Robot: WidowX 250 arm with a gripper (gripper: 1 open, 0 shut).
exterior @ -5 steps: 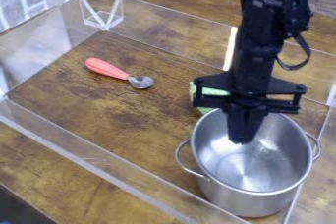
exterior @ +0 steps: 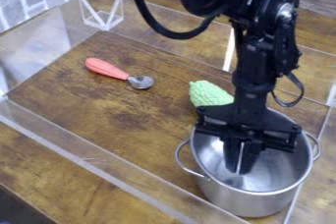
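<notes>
The black gripper (exterior: 247,144) is lowered into a steel pot (exterior: 250,194) at the lower right, its fingers inside near the centre of the pot; whether they are open or closed, and whether anything is between them, is hard to see. A green corn cob (exterior: 207,93) lies just behind the pot, partly hidden by the gripper. A spoon with a pink handle (exterior: 105,68) lies on the wooden surface at the upper left.
Clear plastic walls (exterior: 79,140) edge the wooden work area (exterior: 98,115). The middle left of the surface is free apart from the spoon.
The gripper has moved down from above the pot to deeper inside it. The pot, corn and spoon look unmoved.
</notes>
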